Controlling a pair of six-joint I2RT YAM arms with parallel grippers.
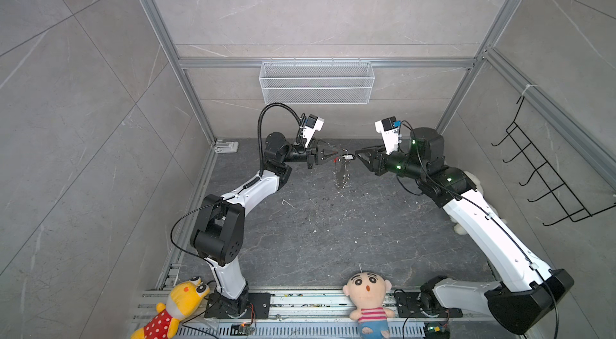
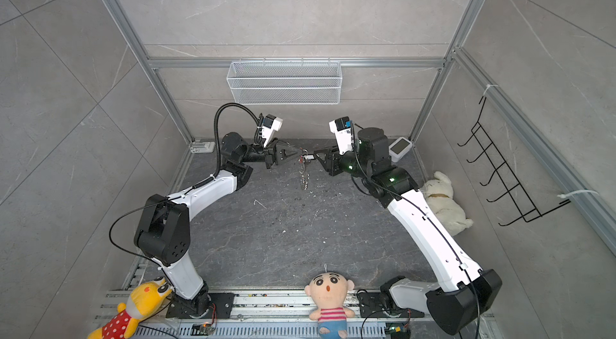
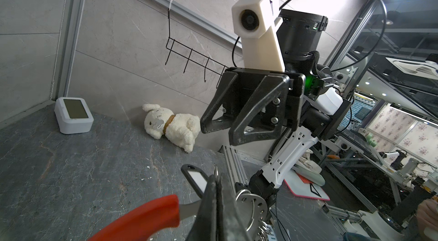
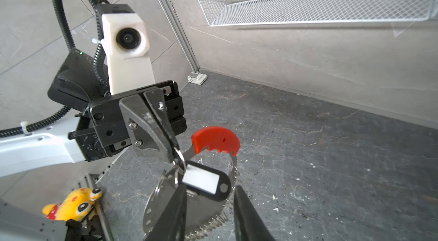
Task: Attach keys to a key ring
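My left gripper is shut on a thin metal key ring (image 4: 183, 158). Hanging from it are a red-handled metal piece (image 4: 214, 138), a black tag with a white label (image 4: 200, 178) and metal pieces below, which reach down in both top views. In the left wrist view the red handle (image 3: 146, 216) lies left of the fingertips, with round perforated metal (image 3: 248, 206) to their right. My right gripper (image 1: 361, 155) stands open just right of the cluster, facing the left one, nothing seen between its fingers.
The dark tabletop (image 2: 288, 223) below is clear in the middle. A wire basket (image 1: 316, 82) is on the back wall, a hook rack (image 2: 507, 172) on the right. A white plush toy (image 2: 446, 204) and small display (image 2: 399, 148) sit at the right; more toys are along the front.
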